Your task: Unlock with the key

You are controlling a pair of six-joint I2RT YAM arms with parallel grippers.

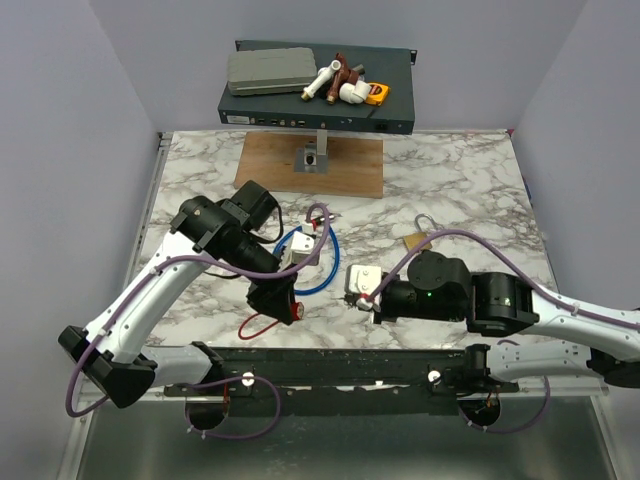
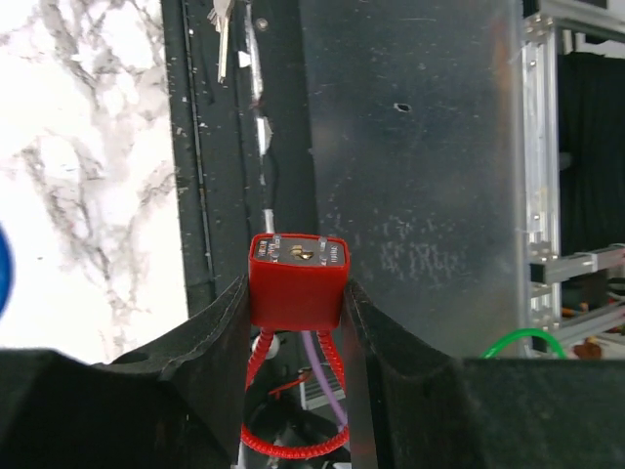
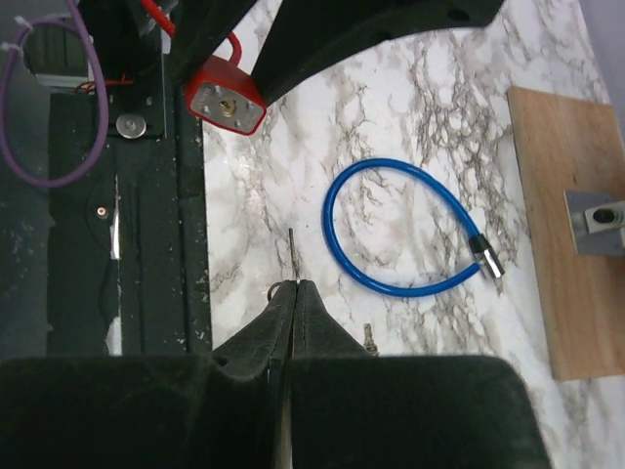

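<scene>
A red padlock is clamped in my left gripper, its keyhole face turned away from the fingers and its red shackle loop hanging below. The same red lock shows at upper left in the right wrist view, keyhole visible. My right gripper is shut on a thin key, whose blade points out past the fingertips; a ring and a second key dangle beside it. Key and lock are apart. At the top edge of the left wrist view the keys appear, partly cut off.
A blue cable lock lies looped on the marble table. A brass padlock rests at right, partly behind a purple hose. The wooden board with a metal latch is at the back.
</scene>
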